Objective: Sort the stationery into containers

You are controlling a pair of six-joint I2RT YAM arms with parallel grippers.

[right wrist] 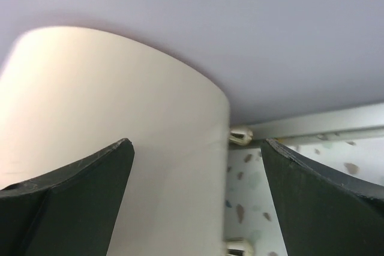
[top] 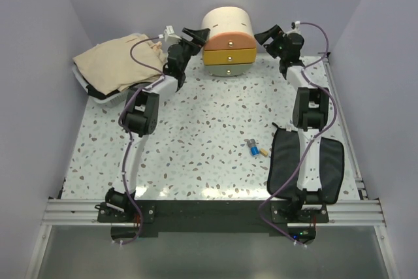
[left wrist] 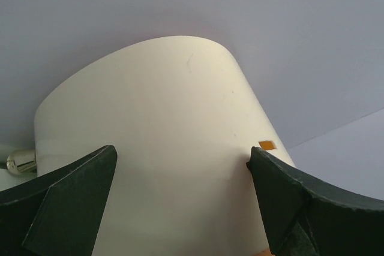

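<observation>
At the back of the table stands a rounded drawer box with an orange, a yellow and a green drawer front, all closed. My left gripper is open at the box's left front corner; its cream top fills much of the left wrist view. On the other side my right gripper stands open by the right edge, nothing held. A small blue item with a grey end and a small tan piece lie side by side on the front middle of the table.
A white basket topped with beige cloth is at the back left. A black mesh pouch lies at the front right, under the right arm. The table's middle is otherwise clear.
</observation>
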